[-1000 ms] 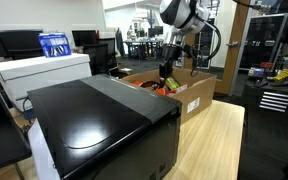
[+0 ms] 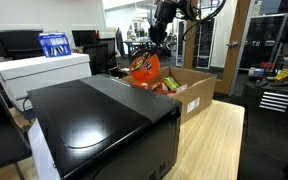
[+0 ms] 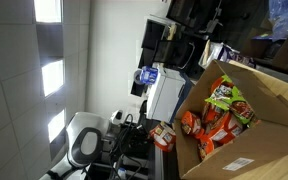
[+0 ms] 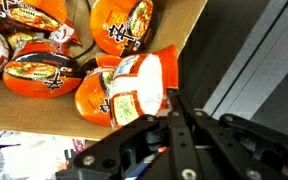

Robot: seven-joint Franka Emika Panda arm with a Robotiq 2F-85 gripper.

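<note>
An orange-and-white noodle packet hangs above the near left side of the cardboard box. My gripper is shut on the edge of this packet, whose body spreads out past the fingertips in the wrist view. In the second exterior view the held packet shows beside the box's left wall, below the gripper. Several more orange packets and a green packet lie inside the box.
A black-topped cabinet stands at the near left of the box. Bare wooden table lies to the right. A white cabinet with a blue-and-white package is behind on the left.
The gripper has risen out of the box and moved left, carrying the noodle packet up with it. A second ago the gripper was down at the box, close to its contents.
</note>
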